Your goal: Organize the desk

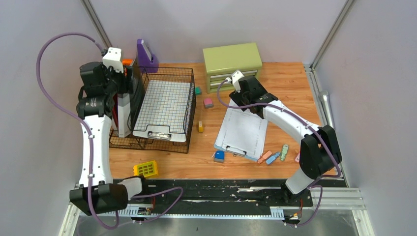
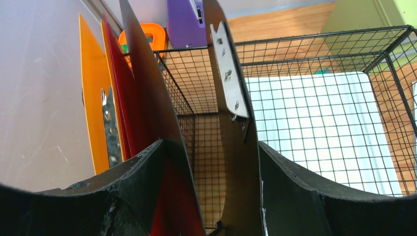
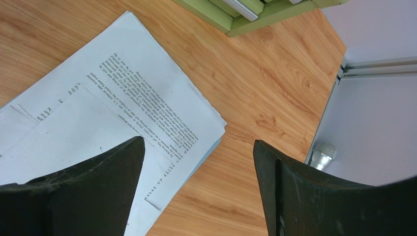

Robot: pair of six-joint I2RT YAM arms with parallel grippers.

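My left gripper is open over the black wire organizer point(image 1: 189, 108), its fingers either side of upright dark boards point(image 2: 231, 162), near red and orange folders point(image 2: 91, 93). A white clipboard lies in the organizer, beneath its wire mesh. On the right, my right gripper is open above papers on a blue clipboard point(image 1: 241, 130), nothing between its fingers.
The green drawer box point(image 1: 231, 56) stands at the back, a purple holder point(image 1: 150, 59) left of it. A yellow grid block point(image 1: 145, 168), a blue item point(image 1: 219, 156), colored markers point(image 1: 273, 158) and small blocks point(image 1: 208, 102) lie around the desk.
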